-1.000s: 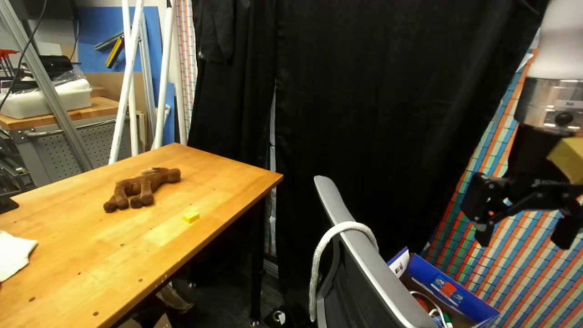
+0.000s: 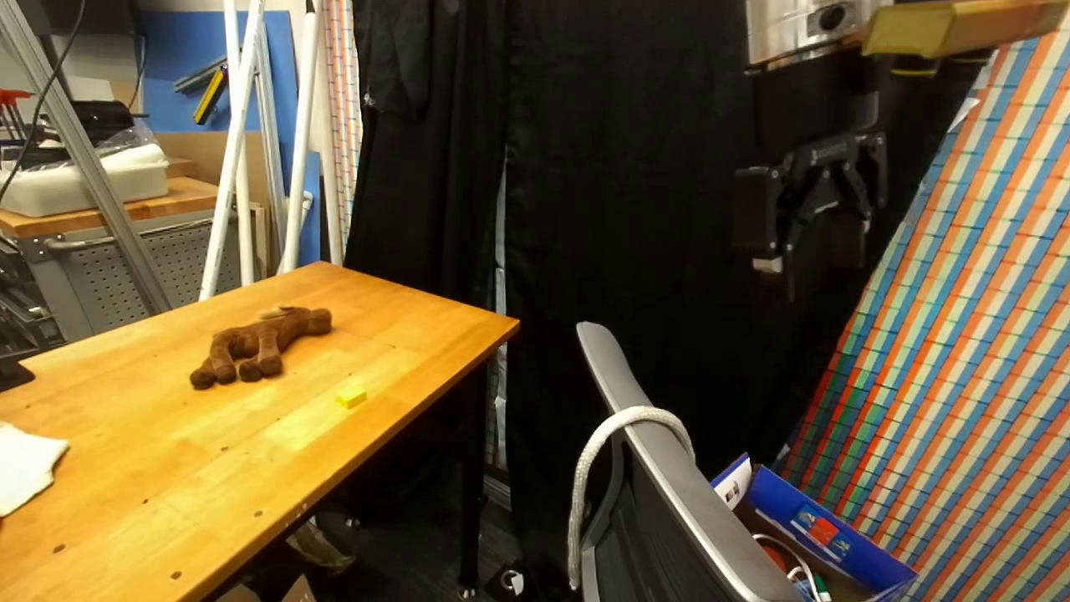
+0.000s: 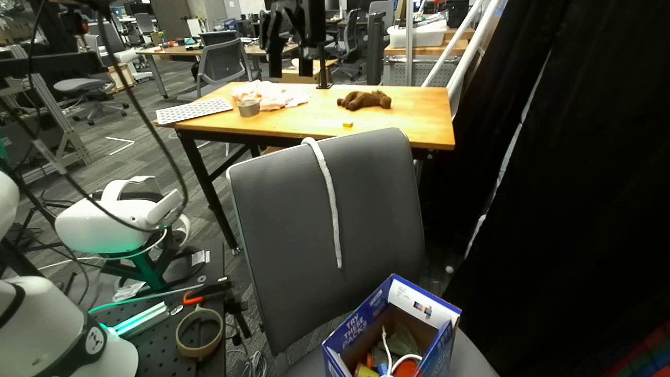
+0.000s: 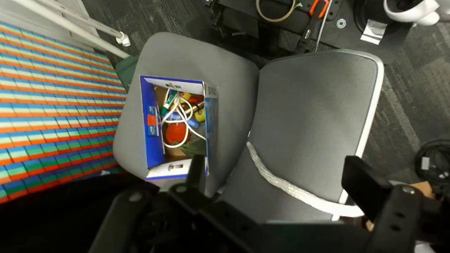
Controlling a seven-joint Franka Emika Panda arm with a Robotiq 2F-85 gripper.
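My gripper (image 2: 810,236) hangs in the air to the right of the table, above the chair side, in exterior view 1. Seen from the wrist, its two dark fingers (image 4: 366,185) stand wide apart, and nothing is held between them. A white rope (image 4: 291,188) is draped over the backrest of a grey chair (image 3: 377,207), well below the gripper. On the chair's seat sits an open blue box (image 4: 152,126) containing cords, a green marker and several small items. A brown plush animal (image 2: 266,344) lies on the wooden table (image 2: 371,441), with a small yellow block (image 2: 351,397) near it.
Exterior view 2 shows a flat white patterned object (image 3: 193,111), a tape roll (image 3: 249,108) and a pale cloth (image 3: 270,95) on the table's left. A black curtain (image 2: 622,181) hangs behind the chair. A VR headset (image 3: 107,226) stands by the robot base.
My gripper has moved left and upward in exterior view 1, and the arm has turned. The rope, box, plush animal and yellow block stay where they were.
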